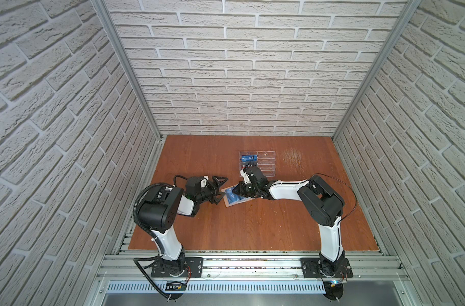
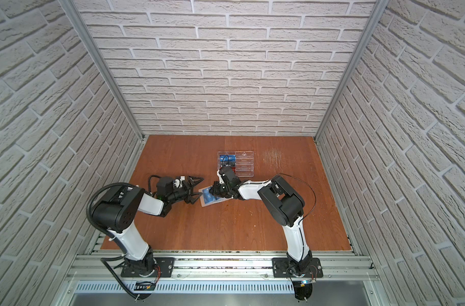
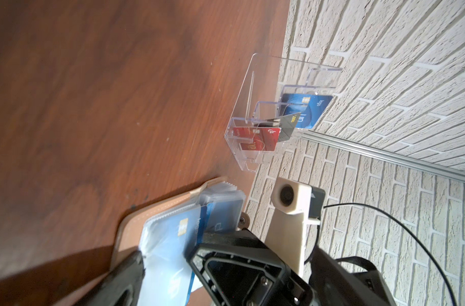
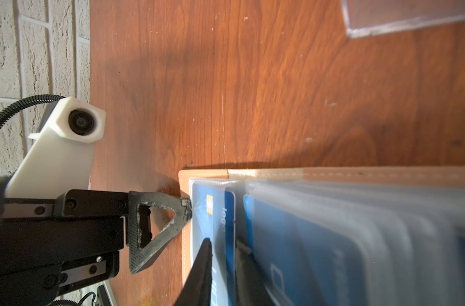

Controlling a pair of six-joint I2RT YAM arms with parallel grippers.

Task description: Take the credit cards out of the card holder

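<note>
The tan card holder [image 4: 314,173] lies spread on the table, its clear sleeves filled with blue cards. A blue and white card [image 4: 201,219] with a gold chip sits in the leftmost sleeve. Over that sleeve's edge stands my right gripper, its dark fingertips a little apart, one on either side of the edge; whether they touch the card is hard to tell. My left gripper [image 1: 225,189] stands open at the holder's left end, nothing between its fingers. In the left wrist view its fingers [image 3: 122,280] are blurred, and the right gripper partly covers the sleeves.
Behind the holder stands a clear rack [image 1: 267,162] with a blue card [image 3: 306,104], a dark card [image 3: 288,126] and a red card [image 3: 258,138] in its left part. Its right part looks empty. The table's front and right areas are clear.
</note>
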